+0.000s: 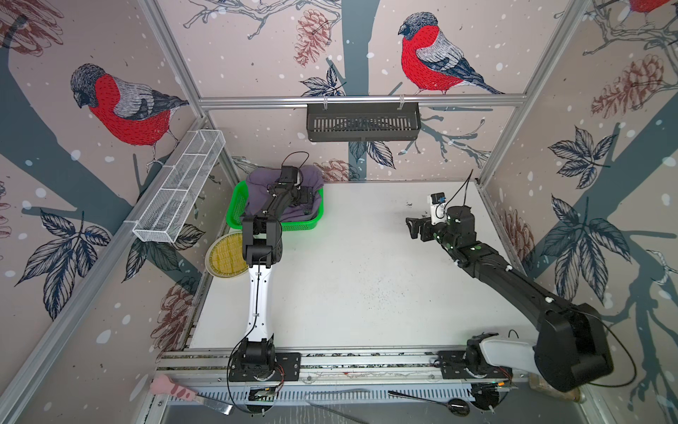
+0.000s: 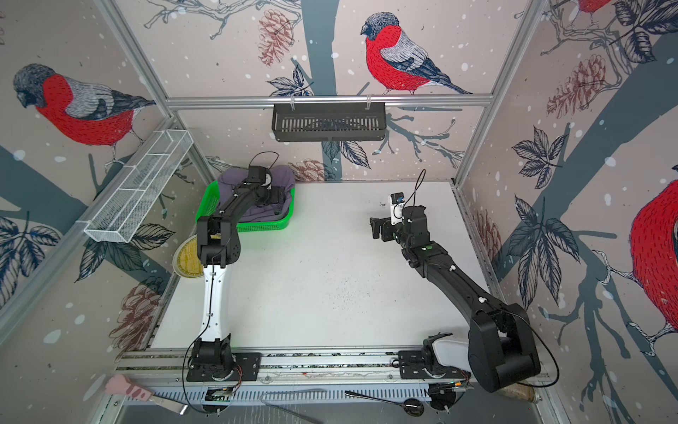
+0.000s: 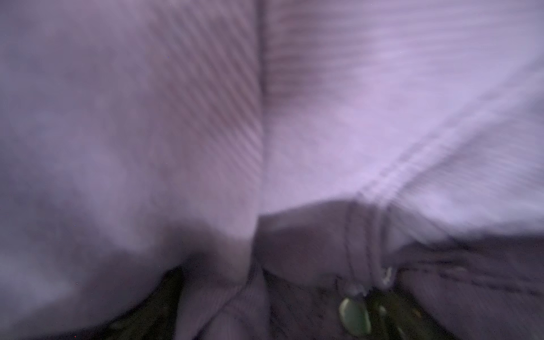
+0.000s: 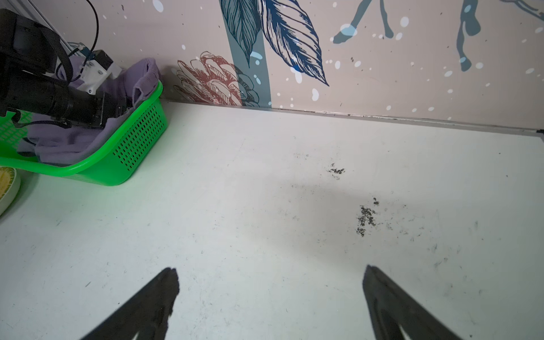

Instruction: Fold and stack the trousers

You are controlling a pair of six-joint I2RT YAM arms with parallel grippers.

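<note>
Purple-grey trousers (image 1: 260,181) lie bunched in the green basket (image 1: 315,216) at the table's back left. Down among them is my left gripper (image 1: 305,200). In the left wrist view the cloth (image 3: 317,141) fills nearly everything, with ribbing and a stitched seam. The dark fingers (image 3: 150,311) show low in that view, set wide apart, with folds of cloth between them; their tips are partly covered. Over the right part of the table my right gripper stands open and empty, its two fingers well apart.
A round yellow woven dish (image 1: 224,255) sits just in front of the basket. The white table (image 1: 353,282) is bare across its middle and right. A white wire shelf (image 1: 178,187) hangs at left, a dark rack (image 1: 363,130) at the back.
</note>
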